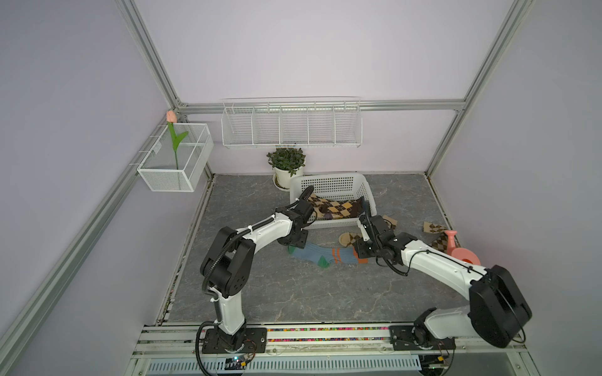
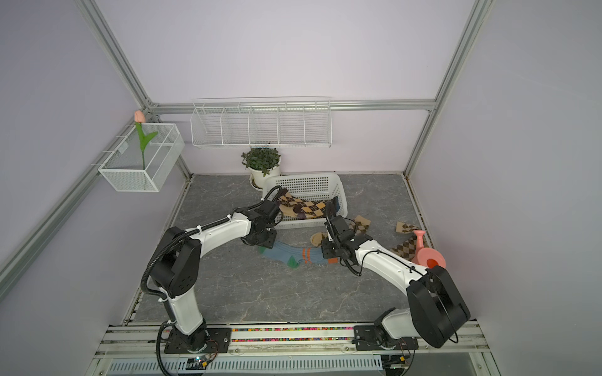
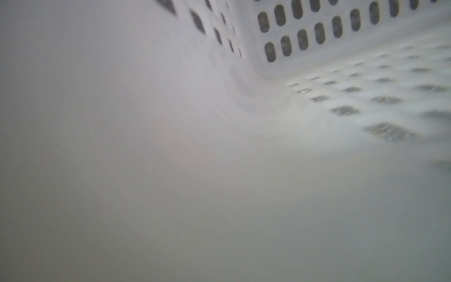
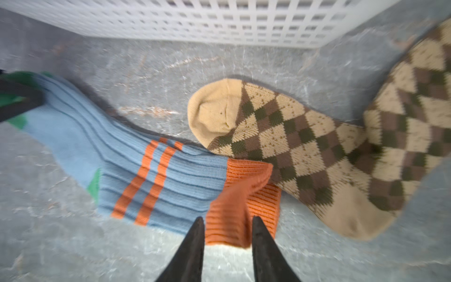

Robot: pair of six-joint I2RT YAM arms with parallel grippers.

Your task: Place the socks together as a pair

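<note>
A blue sock [image 4: 178, 188] with green toe, orange stripes and orange cuff lies spread below the basket, apparently over a second blue one. My right gripper is at the folded orange cuff [image 4: 237, 202], fingers apart; whether they touch the cloth is unclear. My left gripper [image 1: 294, 243] is low at the green-toe end; its wrist view is blurred, showing basket plastic, and a dark finger tip enters the right wrist view at the left. Brown argyle socks [image 4: 305, 155] lie just above and right of the blue ones.
The white basket [image 4: 235, 23] behind holds more argyle cloth [image 1: 335, 206]. A pink watering can [image 1: 464, 255] stands at the right beside other argyle socks. A potted plant [image 1: 287, 163] is at the back. The front of the table is clear.
</note>
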